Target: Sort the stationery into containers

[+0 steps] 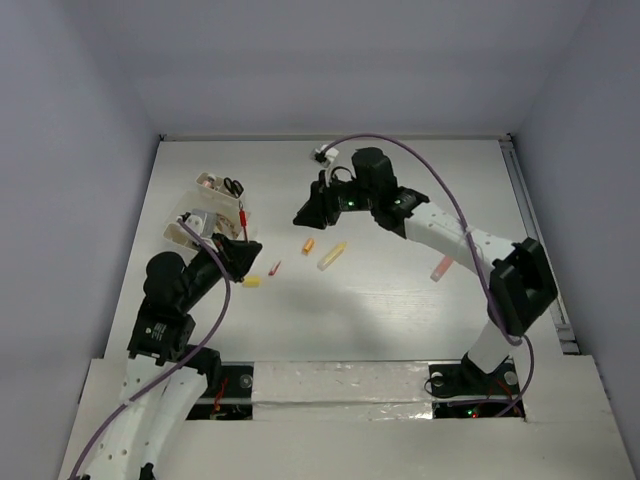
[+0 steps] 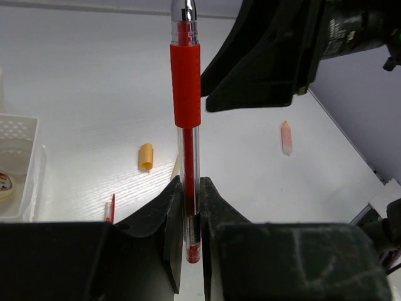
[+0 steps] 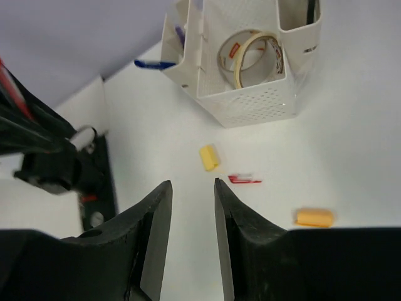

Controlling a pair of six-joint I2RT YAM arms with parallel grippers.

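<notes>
A clear pen with a red grip (image 2: 187,81) stands upright with my left gripper shut on its lower part. In the top view the pen (image 1: 242,218) rises beside the white container (image 3: 250,103). My right gripper is open and empty, apart from the pen. On the table lie a yellow block (image 3: 209,158), a small red-and-clear item (image 3: 244,179), an orange piece (image 3: 314,217), a cream tube (image 1: 331,256) and a pink stick (image 2: 286,138).
The white container holds tape rolls (image 3: 254,56). A blue pen (image 3: 154,64) sticks out of its side cup, and scissors (image 1: 233,186) lie in another compartment. The table's middle and right are mostly clear.
</notes>
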